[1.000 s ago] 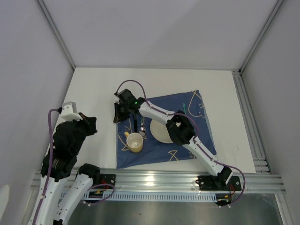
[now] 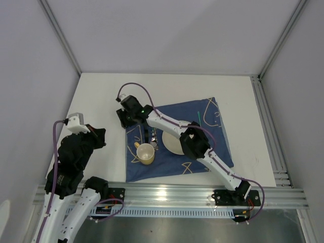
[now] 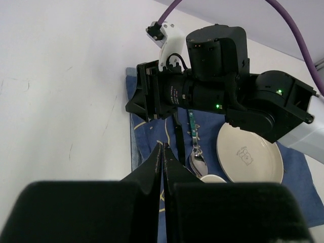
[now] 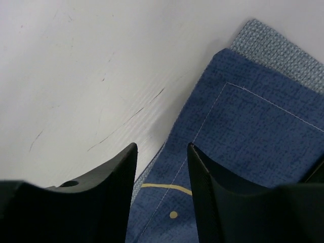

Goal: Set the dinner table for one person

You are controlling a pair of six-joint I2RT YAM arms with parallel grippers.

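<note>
A blue placemat [image 2: 177, 169] with yellow lines carries a white plate [image 2: 172, 144], a cream mug [image 2: 146, 154], a dark utensil [image 3: 179, 142] and a spoon [image 3: 198, 163]. My left gripper [image 2: 101, 136] hangs over the bare table left of the mat, shut with nothing visible between its fingers. My right gripper [image 2: 122, 119] is at the mat's back-left edge; in the right wrist view its fingertips [image 4: 129, 154] stand apart over that edge, with nothing seen between them. The right arm covers part of the plate and mat.
The white tabletop [image 2: 101, 91] is clear to the left and behind the mat. A thin green-handled item [image 2: 199, 119] lies on the mat's right part. Walls and metal rails bound the table.
The left arm and the tableware look nearly unchanged.
</note>
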